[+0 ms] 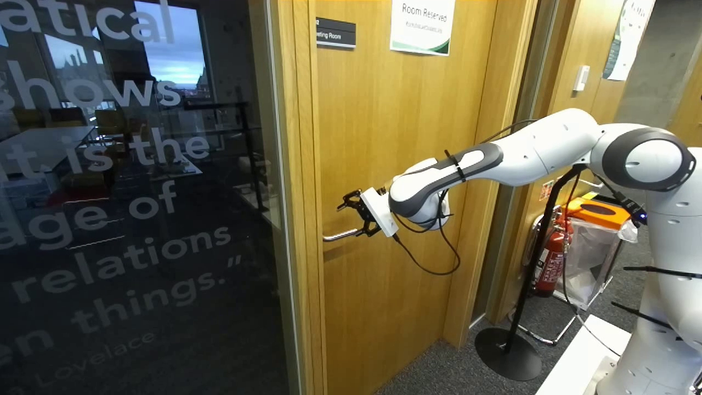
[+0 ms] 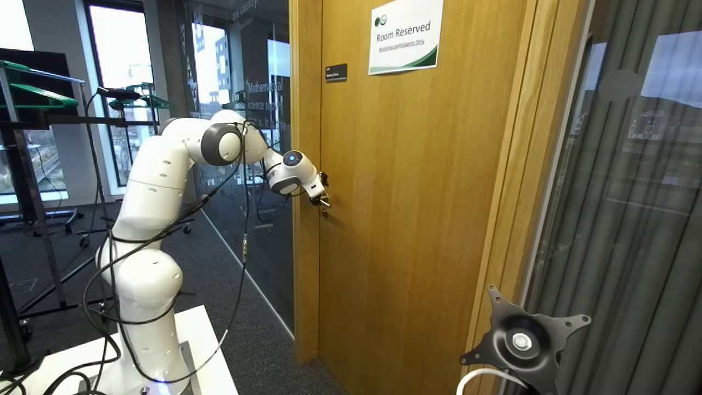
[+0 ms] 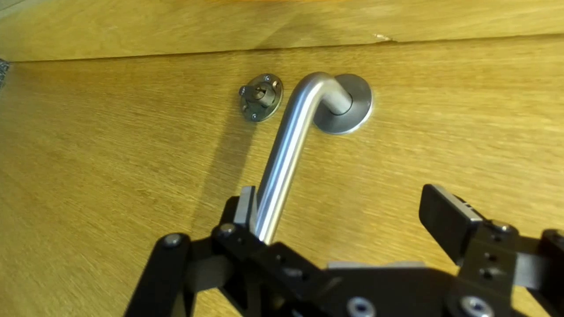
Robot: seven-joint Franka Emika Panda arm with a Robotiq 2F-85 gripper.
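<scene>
A silver lever handle (image 3: 288, 153) projects from a closed wooden door (image 1: 395, 125). My gripper stands open in front of the door, with its fingers wide apart. In the wrist view the lever's bar runs down beside the inner side of the left finger (image 3: 244, 208), and its lower end is hidden behind the gripper. Whether that finger touches the bar, I cannot tell. The right finger (image 3: 444, 219) is well clear of it. From exterior view 1, the gripper's lower finger overlaps the free end of the handle (image 1: 339, 236).
A round lock (image 3: 261, 97) sits beside the handle's base. The door frame (image 1: 307, 197) and a dark glass wall (image 1: 164, 283) lie left of the handle. A black stand (image 1: 508, 355) is near the arm's base. In exterior view 2, a black bracket (image 2: 503, 322) stands front right.
</scene>
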